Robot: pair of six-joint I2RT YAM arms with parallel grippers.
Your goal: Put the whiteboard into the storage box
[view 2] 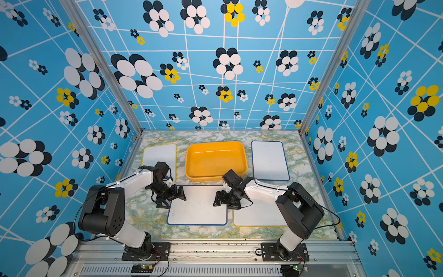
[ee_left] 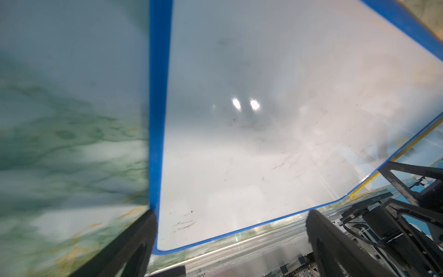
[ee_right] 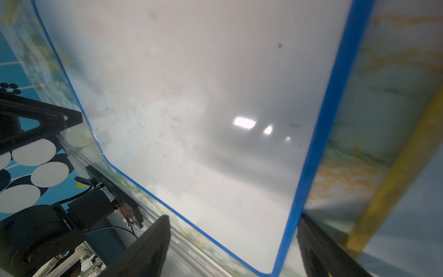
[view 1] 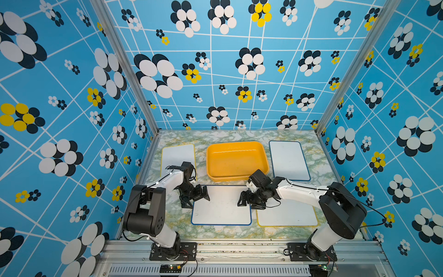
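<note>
A blue-edged whiteboard (view 1: 221, 212) lies flat at the front middle, below the orange storage box (view 1: 237, 159). My left gripper (view 1: 195, 198) is open at the board's left end; in the left wrist view one fingertip is at the blue edge. My right gripper (view 1: 249, 203) is at the board's right end, its fingers apart; in the right wrist view a fingertip (ee_right: 313, 240) touches or nearly touches the blue edge. Neither visibly holds the board.
A yellow-edged board (view 1: 288, 214) lies at the front right, another yellow-edged board (view 1: 177, 154) at the back left, and a blue-edged board (view 1: 289, 160) at the back right. The storage box is empty.
</note>
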